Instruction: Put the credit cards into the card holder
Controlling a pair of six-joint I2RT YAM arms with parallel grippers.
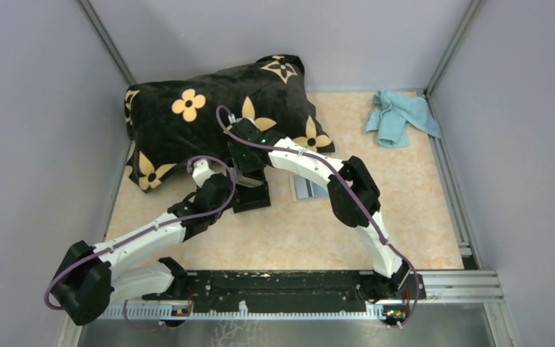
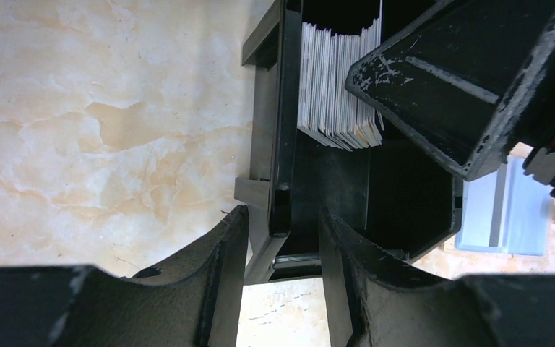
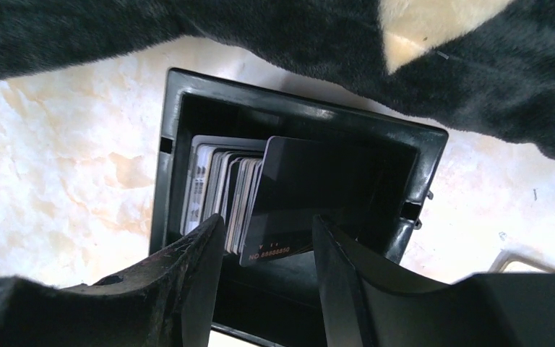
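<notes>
A black open box (image 2: 283, 123) holds a row of upright credit cards (image 2: 332, 87). In the left wrist view, the fingers of my left gripper stand apart, one on each side of the box's side wall near its corner. In the right wrist view, a black card (image 3: 300, 195) leans at the end of the row of lighter cards (image 3: 224, 188). My right gripper hangs open over the box, nothing gripped, its fingertips above the cards. Both arms partly cover the box (image 1: 251, 199) in the top view.
Behind the box lies a dark patterned cushion (image 1: 209, 108). A light blue flat case (image 1: 307, 188) rests to the right of the box, partly behind the right arm. The teal cloth (image 1: 397, 119) sits far back right. Table space at the front is clear.
</notes>
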